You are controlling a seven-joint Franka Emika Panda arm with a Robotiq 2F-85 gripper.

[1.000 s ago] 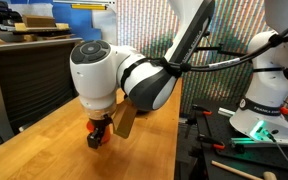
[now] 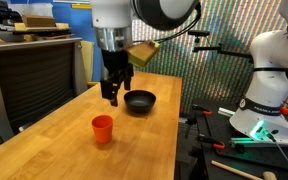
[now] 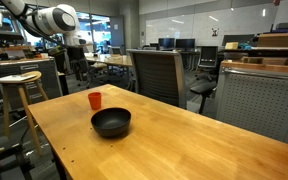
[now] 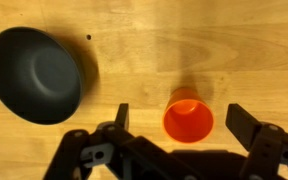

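An orange-red cup point(image 2: 102, 129) stands upright on the wooden table, and from above its open mouth shows in the wrist view. My gripper is open, its dark fingers point(image 4: 241, 122) spread wide. In the wrist view the cup point(image 4: 189, 119) appears between the two fingers. Exterior view 1 puts the gripper well above the cup, so they are apart. A black bowl point(image 4: 34, 75) sits to the left of the cup in the wrist view and empty as far as I see. The same bowl point(image 3: 111, 122) is nearer the camera than the cup in exterior view 2.
The wooden table point(image 3: 194, 145) has wide free room beyond the bowl. Behind its edge stands an office chair point(image 3: 159, 75). A white robot arm point(image 2: 264, 90) is at the right in exterior view 1, with tools lying near its base.
My gripper has gone up from low by the cup to high above it. The cup and bowl, partly covered before, now show clearly on the table.
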